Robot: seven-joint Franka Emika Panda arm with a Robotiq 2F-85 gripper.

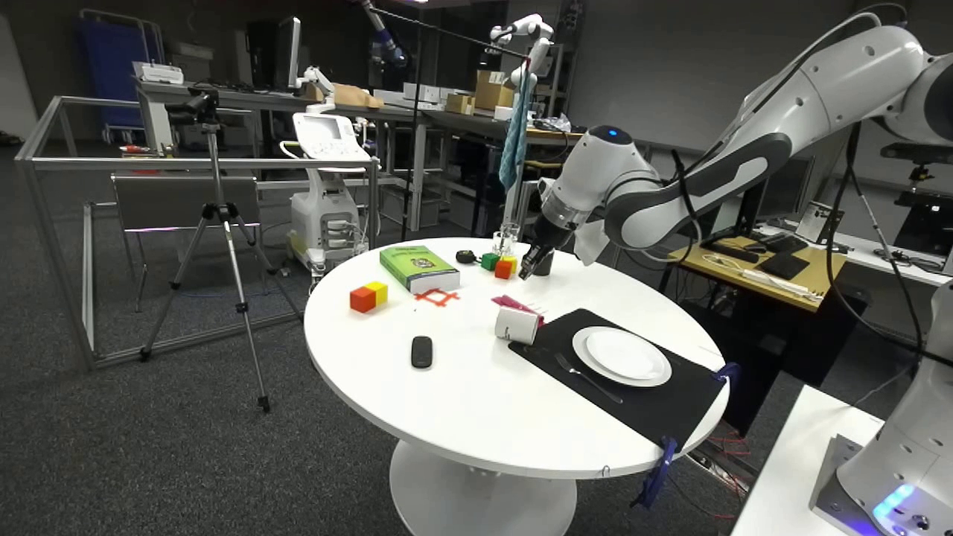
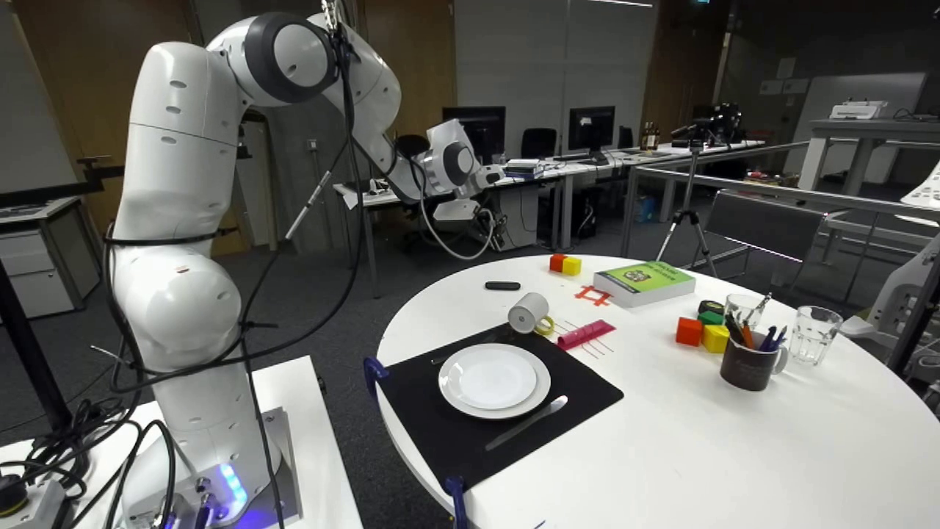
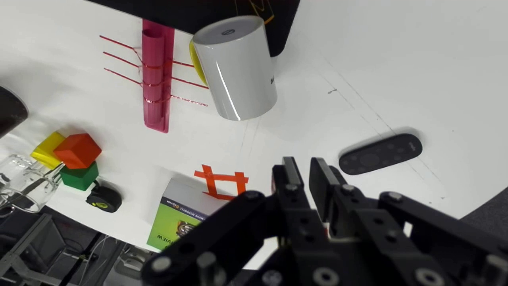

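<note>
My gripper hangs above the round table, its two dark fingers close together with a narrow gap. Nothing shows between the fingertips, and I cannot tell whether anything is held further back. In exterior view 1 the gripper [image 1: 525, 268] overlaps the area in front of the dark pen mug. Near the black placemat [image 2: 573, 388] a white mug [image 3: 240, 71] with a yellow handle lies on its side. Beside it is a pink strip [image 3: 154, 81] with thin red lines. A black remote [image 3: 381, 153] lies apart on bare tabletop.
A green book [image 2: 643, 278] lies by an orange tape outline [image 3: 222, 178]. Coloured blocks [image 2: 689, 331], a dark pen mug [image 2: 747, 366] and glasses [image 2: 815, 335] are grouped together. Plates [image 2: 493, 379] and cutlery rest on the placemat. Bare tabletop surrounds the remote.
</note>
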